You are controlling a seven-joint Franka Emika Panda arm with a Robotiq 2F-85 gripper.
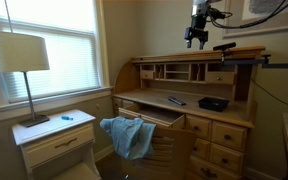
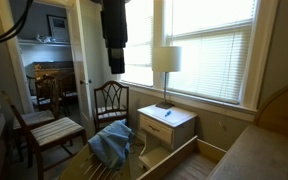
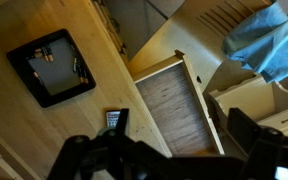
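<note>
High above the wooden desk (image 1: 164, 100) my gripper (image 1: 196, 43) hangs open, with nothing between its fingers. In the wrist view the dark fingers frame the bottom edge, far apart. A black tray (image 3: 68, 95) rests on the desktop, with several small items (image 3: 80, 68) inside it; exterior view 1 shows the tray (image 1: 213, 104) at the right. A dark handheld object with buttons (image 3: 116, 120) lies on the desktop near the front edge. An open drawer (image 3: 174, 105) sticks out below the desktop. A light blue cloth (image 1: 130, 136) drapes over the wooden chair (image 1: 171, 150).
A white nightstand (image 1: 59, 145) with a lamp (image 1: 20, 55) and a small blue object (image 1: 67, 118) stands by the window. The desk's hutch (image 1: 184, 70) rises along its back. Clear desktop lies between the tray and the handheld object.
</note>
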